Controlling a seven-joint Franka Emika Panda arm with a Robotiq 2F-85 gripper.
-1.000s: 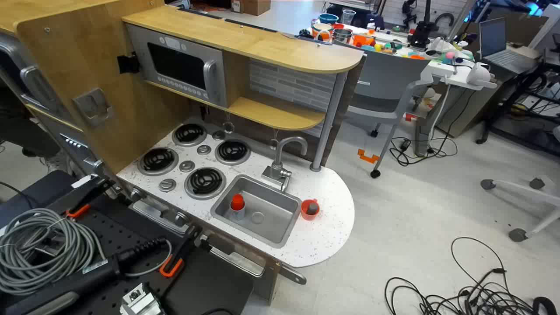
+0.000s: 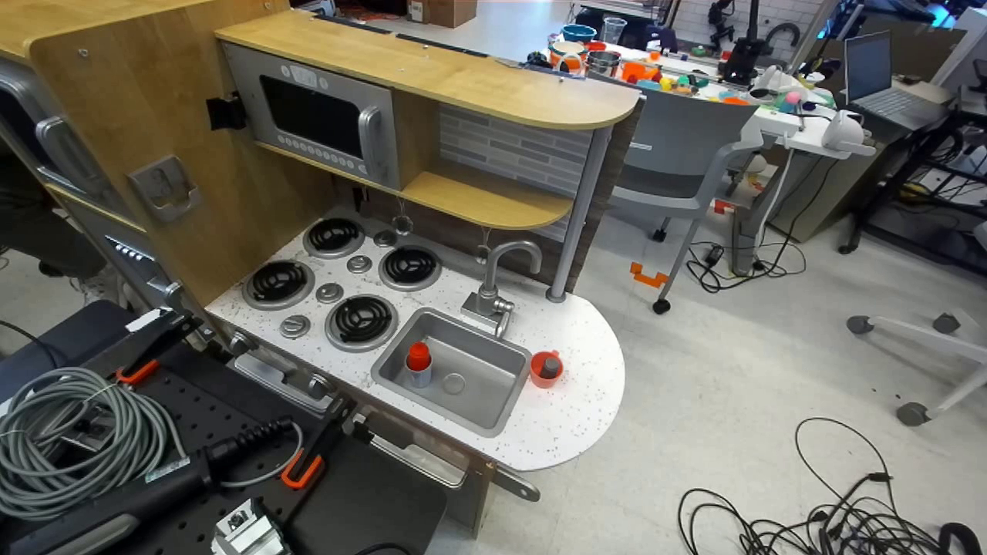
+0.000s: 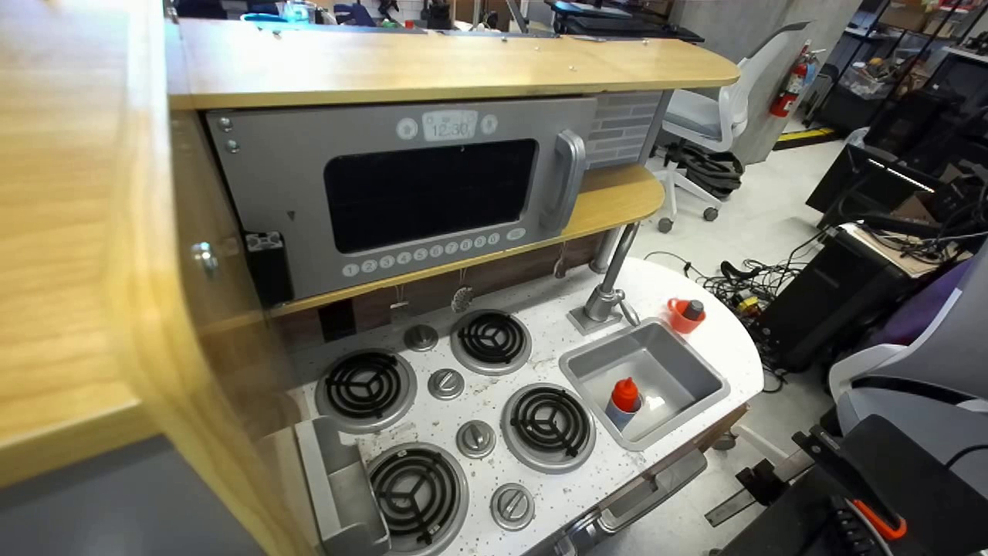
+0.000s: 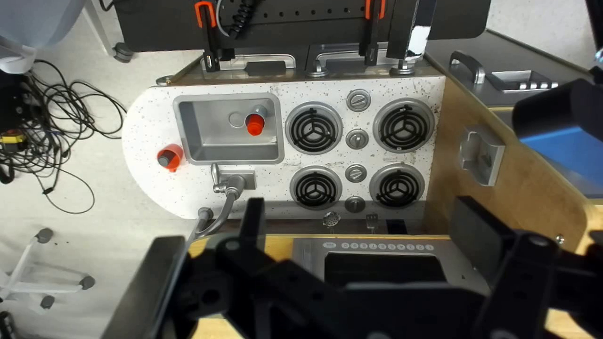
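Note:
A red-topped bottle in a light cup stands inside the grey sink, near the end beside the burners. On the white counter just past the sink's other end is a red-orange cup with a dark grey item in it. The wrist view shows my gripper open, its dark fingers wide apart. No object is held between them. The toy kitchen lies in the background beyond the fingers, with the microwave partly hidden by the gripper. Neither exterior view shows the gripper.
Several black coil burners occupy the counter beside the sink. The faucet rises behind the basin, below a wooden shelf. A black pegboard table with coiled cable borders the kitchen's front. The counter's rounded end has bare space.

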